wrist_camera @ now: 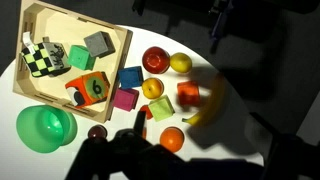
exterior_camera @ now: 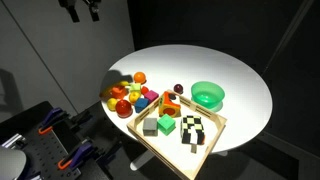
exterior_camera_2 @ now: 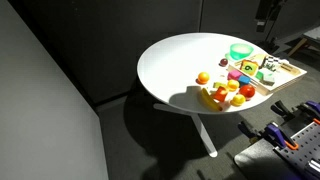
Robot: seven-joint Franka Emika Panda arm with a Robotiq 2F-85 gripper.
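High above the table, my gripper (exterior_camera: 84, 16) hangs open with nothing between its fingers. In the wrist view its dark fingers (wrist_camera: 125, 155) stand wide apart at the lower left and right. Between and beyond them lie a banana (wrist_camera: 208, 104), an orange fruit (wrist_camera: 172, 139), a yellow-green cube (wrist_camera: 188, 93), a red cube (wrist_camera: 146, 113), a blue cube (wrist_camera: 131, 77) and a magenta cube (wrist_camera: 125, 99). A red apple (wrist_camera: 155, 60) and a yellow lemon (wrist_camera: 181, 63) are close by. The green bowl (wrist_camera: 46, 129) sits beside the wooden tray (wrist_camera: 118, 52).
Inside the tray are a green block (exterior_camera: 166, 123), a grey block (exterior_camera: 150, 127), a checkered block (exterior_camera: 192, 129) and an orange block (wrist_camera: 88, 89). A dark plum (exterior_camera: 178, 88) rests near the bowl. The white table (exterior_camera_2: 180, 65) has much clear room away from these things.
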